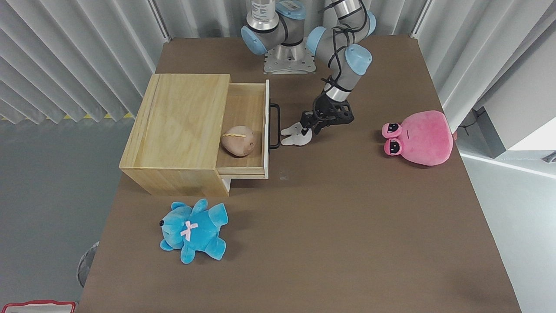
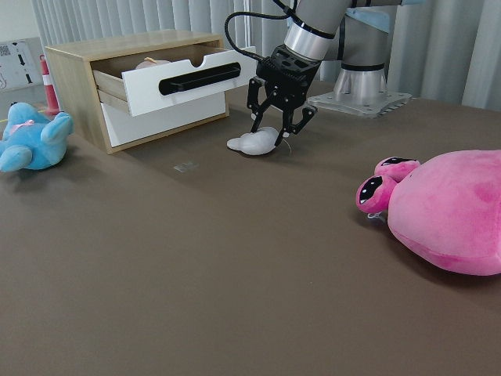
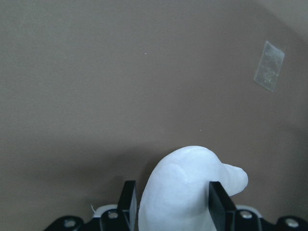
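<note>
A small white plush toy [image 1: 292,134] [image 2: 252,142] [image 3: 185,192] lies on the table beside the drawer's black handle. My black gripper [image 1: 311,130] [image 2: 268,131] is down over it, open, with a fingertip at each side of the toy. The open drawer [image 1: 243,101] [image 2: 145,92] holds a round pinkish-tan toy [image 1: 238,141] with a pale strip on top.
The wooden cabinet [image 1: 174,120] stands left of me. A blue teddy bear [image 1: 200,234] [image 2: 35,141] lies at the front left, a pink plush [image 1: 422,138] [image 2: 446,211] at the right. The front middle of the table is clear.
</note>
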